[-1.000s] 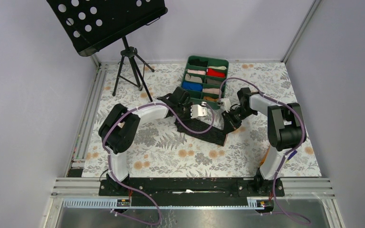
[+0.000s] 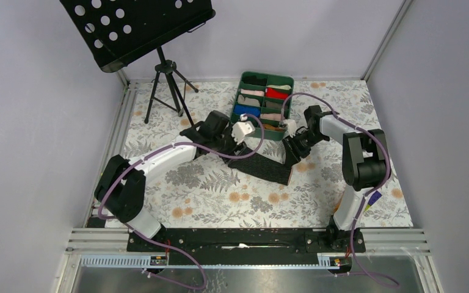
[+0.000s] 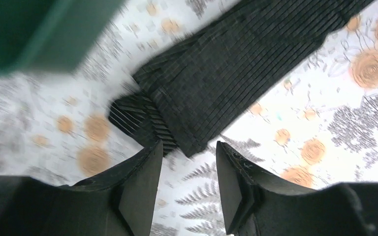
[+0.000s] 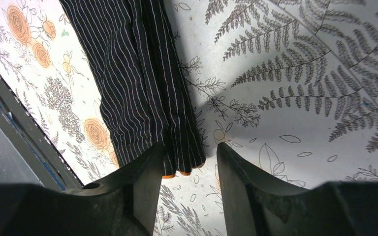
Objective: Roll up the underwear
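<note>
The dark striped underwear [image 2: 259, 168] lies flat in a long folded strip on the floral surface, its near end folded with some orange edging [image 4: 142, 113]. My left gripper hangs above the strip's left end, where a loose flap [image 3: 133, 115] sticks out; its fingers stand apart with nothing held. My right gripper is over the other end, fingers apart and empty, close to the cloth.
A green divided box [image 2: 262, 80] of folded clothes stands behind the cloth, close to the left gripper. A music stand [image 2: 171, 73] is at back left. The front surface is clear except for orange and blue-yellow items at the right.
My left gripper has lifted and shifted slightly leftward from the cloth's left end. My right gripper has moved slightly; the cloth's right end has shifted a little.
</note>
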